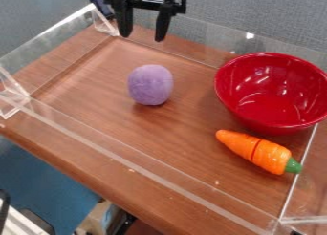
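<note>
My gripper (143, 29) is at the top of the camera view, open, its two dark fingers apart with nothing seen between them, above the back of the wooden surface. Below it a purple round object (149, 84) rests on the wood. A red bowl (262, 96) stands to the right, and an orange toy carrot (255, 151) with a green top lies in front of the bowl.
Clear low walls (23, 94) border the wooden surface (102, 134) on its sides. The wood left of and in front of the purple object is bare. A blue area lies beyond the front-left edge.
</note>
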